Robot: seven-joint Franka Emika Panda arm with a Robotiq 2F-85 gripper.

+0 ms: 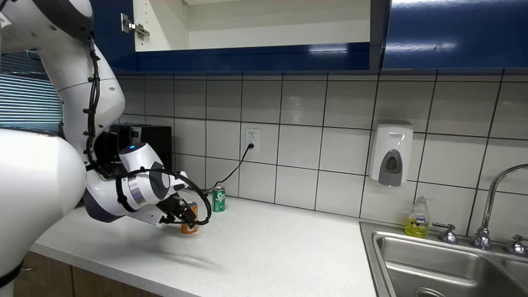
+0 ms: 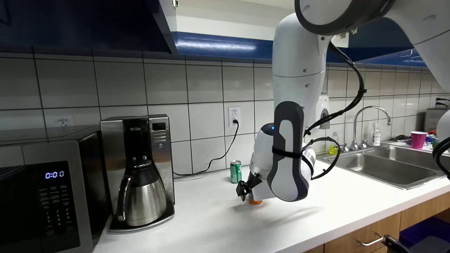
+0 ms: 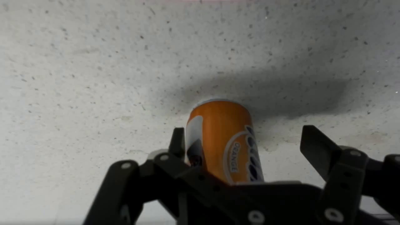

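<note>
An orange soda can shows in the wrist view, close to the left finger and well apart from the right finger. My gripper is open, its lower parts covering the near end of the can. From exterior view 1, the gripper overlaps the can, which is on the counter. In exterior view 2 the gripper hangs just left of the can, mostly hidden by the hand. Whether any finger touches the can, I cannot tell.
A green can stands behind, near the tiled wall. The coffee maker and microwave occupy the left end. To the right are bare counter, a sink and a dish soap bottle. An open cabinet is overhead.
</note>
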